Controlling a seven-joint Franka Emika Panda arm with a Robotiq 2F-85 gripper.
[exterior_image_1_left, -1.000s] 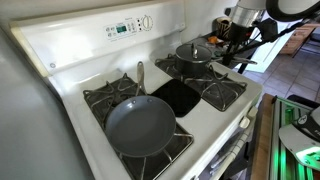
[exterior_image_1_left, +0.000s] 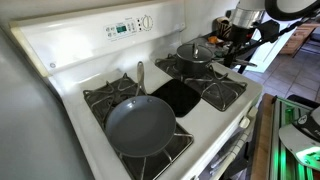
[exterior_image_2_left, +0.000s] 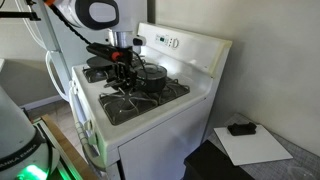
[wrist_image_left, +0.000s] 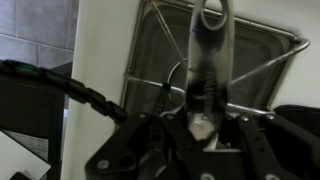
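Note:
A dark pot (exterior_image_1_left: 196, 68) with a lid sits on a right-hand burner, and it also appears in exterior view 2 as a dark pot (exterior_image_2_left: 153, 78). My gripper is shut, close above the base of a grey metal handle (wrist_image_left: 210, 65) with a loop at its end, which reaches out over a burner grate. No gap shows between the fingers, and whether they touch the handle is unclear. From outside, the gripper (exterior_image_1_left: 228, 54) hangs at the right side of the pot, its fingertips partly hidden by dark parts and cable.
A grey frying pan (exterior_image_1_left: 141, 126) rests on the left burners, its handle toward the back panel. Between the burner pairs lies a black plate (exterior_image_1_left: 180, 96). The stove's front edge drops to the floor. A white sheet (exterior_image_2_left: 252, 145) lies off to the side.

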